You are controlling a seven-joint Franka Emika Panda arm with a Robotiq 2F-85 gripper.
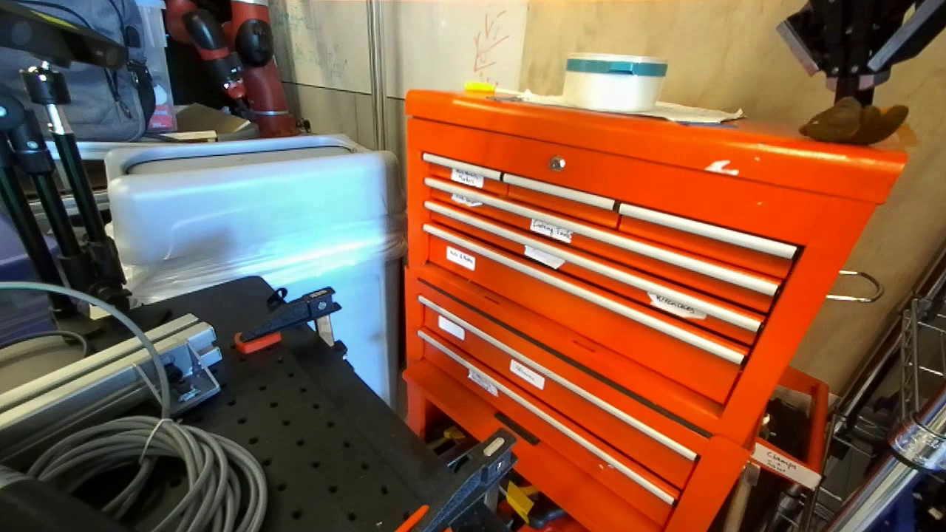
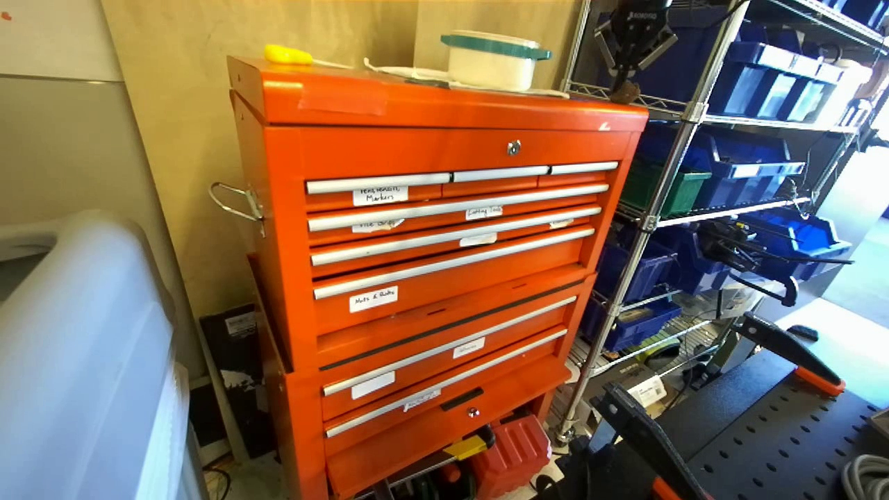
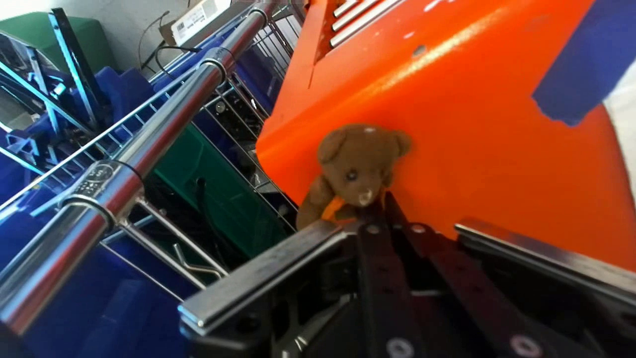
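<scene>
A small brown teddy bear (image 3: 360, 156) with an orange ribbon is pinched at its body by my gripper, whose fingers are closed together on it in the wrist view. In exterior view 1 the bear (image 1: 853, 123) is at the right end of the red tool chest's top (image 1: 771, 137), with my gripper (image 1: 856, 89) pointing down on it from above. It looks level with the surface there; whether its full weight rests on the chest I cannot tell. Exterior view 2 shows the bear (image 2: 625, 92) dark and small at the chest's right edge, under the gripper (image 2: 623, 73).
A white tub with a teal rim (image 1: 614, 84) stands on paper left of the bear. Beyond the chest's right edge is a wire shelf with a metal post (image 3: 149, 143) and blue bins (image 2: 758, 79). Bare red top lies between tub and bear.
</scene>
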